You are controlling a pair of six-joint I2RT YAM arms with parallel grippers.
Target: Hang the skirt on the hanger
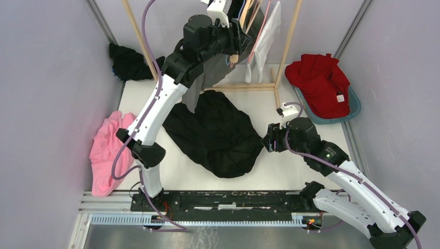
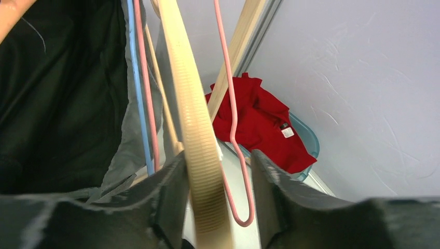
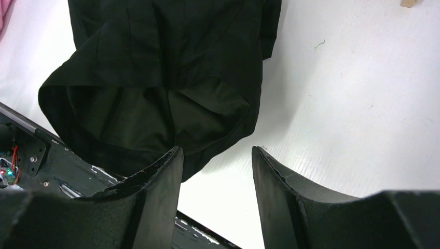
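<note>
A black garment, seemingly the skirt [image 1: 215, 137], lies spread and folded over on the white table; in the right wrist view the skirt [image 3: 207, 62] shows its open lower edge. The light wooden hanger [image 2: 193, 104] hangs from the rack and runs down between the fingers of my left gripper [image 1: 242, 39]. Those fingers are part open, with a gap between the hanger and the right finger. At the skirt's right corner, my right gripper stands open and empty.
Pink [image 2: 241, 155] and blue [image 2: 139, 88] hangers hang close beside the wooden one. Dark and grey clothes [image 1: 207, 78] hang behind. A red garment [image 1: 321, 85] fills a teal basket at the right; pink cloth [image 1: 110, 155] lies at the left. Table right of the skirt is bare.
</note>
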